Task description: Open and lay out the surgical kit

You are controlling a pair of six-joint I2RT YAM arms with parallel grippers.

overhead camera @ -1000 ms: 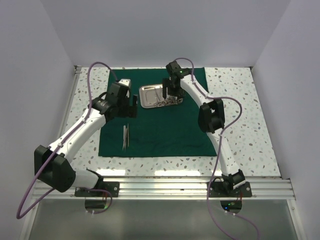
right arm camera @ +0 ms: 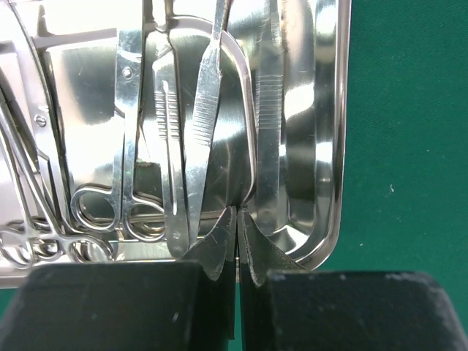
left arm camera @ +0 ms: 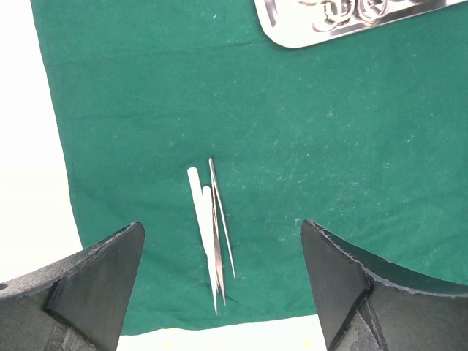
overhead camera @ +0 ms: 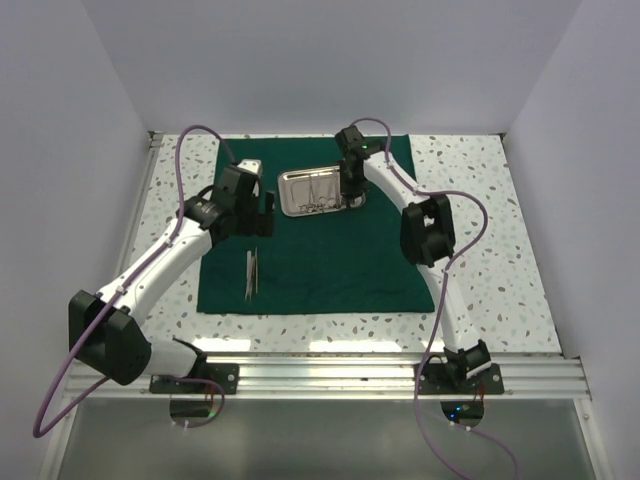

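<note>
A steel tray (overhead camera: pixel 295 190) holding scissors (right arm camera: pixel 126 88), clamps and flat handled instruments (right arm camera: pixel 202 124) lies at the back of the green cloth (overhead camera: pixel 320 270). My right gripper is shut at the tray's right end, its tips at the lower ends of the flat instruments, with nothing clearly between them. My left gripper is open above the cloth's left part, over several slender instruments (left arm camera: pixel 202 212) laid side by side.
The middle and right front of the cloth (left arm camera: pixel 365 146) are bare. The speckled table (overhead camera: pixel 480 270) shows around the cloth's sides.
My right gripper has shifted slightly to the right over the tray and looks narrower in the top view. The left arm is essentially still.
</note>
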